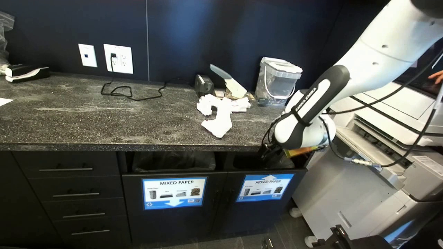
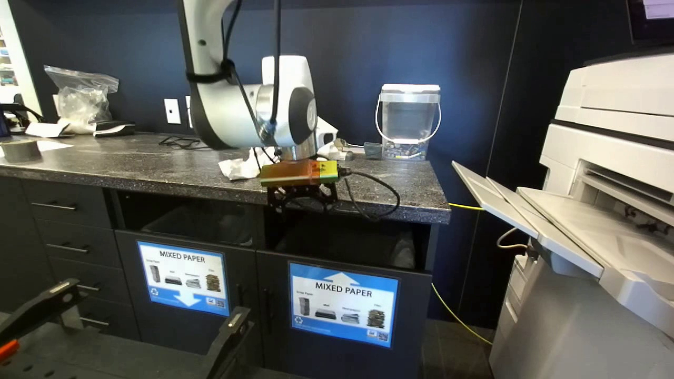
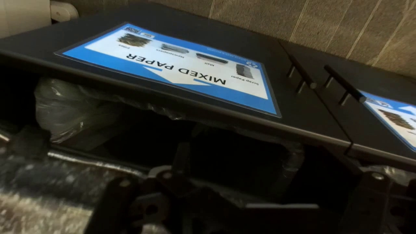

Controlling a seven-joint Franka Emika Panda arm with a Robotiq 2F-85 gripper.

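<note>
In the second exterior view my gripper (image 2: 303, 202) hangs at the counter's front edge, above the open slot of the right-hand bin (image 2: 344, 243). Its fingers stand wide apart in the wrist view, at the lower left and lower right, with nothing held between them. Crumpled white paper (image 1: 220, 114) lies on the counter, behind and to the left of the gripper in the first exterior view. From the wrist view I look down past the counter edge into the dark bin opening, where a clear plastic liner (image 3: 74, 109) shows. The bin's deeper inside is too dark to read.
A lidded clear bucket (image 1: 279, 81) stands at the back right of the counter. Beside it are a pale-handled tool (image 1: 234, 86) and a small black box (image 1: 204, 85). The left half of the counter is mostly clear. A printer (image 2: 606, 189) stands to the right.
</note>
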